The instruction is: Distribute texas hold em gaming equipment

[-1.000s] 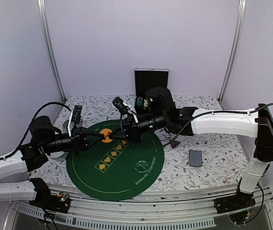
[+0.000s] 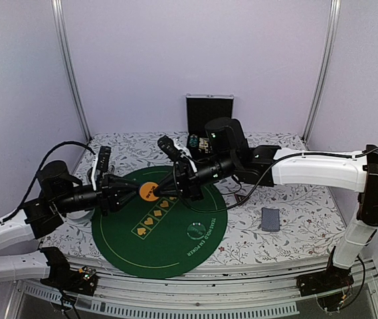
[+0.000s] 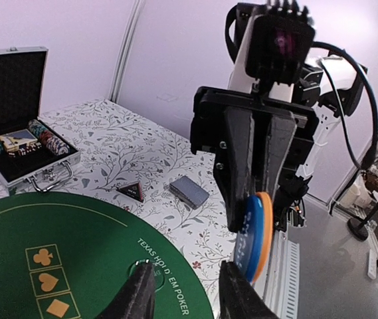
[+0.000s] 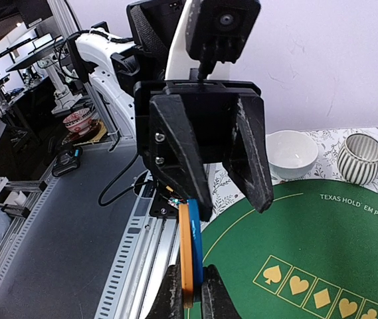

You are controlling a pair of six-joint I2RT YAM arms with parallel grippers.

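A round disc, orange on one face (image 2: 149,191) and blue on the other (image 3: 244,242), is held on edge above the green poker mat (image 2: 129,246). My right gripper is shut on its lower part in the right wrist view. Close by on the disc's left, in the top view, is my left gripper (image 2: 136,189). Its fingers stand apart in the left wrist view, with an empty gap between them. From the right wrist view, one left fingertip (image 4: 204,205) is close beside the disc's upper edge; contact cannot be told.
An open black case (image 3: 39,149) with chips and cards stands behind the mat. A grey card deck (image 2: 270,219) and a small dark triangular piece (image 3: 131,191) lie to the right. A white bowl (image 4: 291,154) and a striped mug (image 4: 361,159) stand beside the mat.
My left gripper drew back slightly from the disc over the last second. The right gripper and disc shifted slightly rightward and toward the front.
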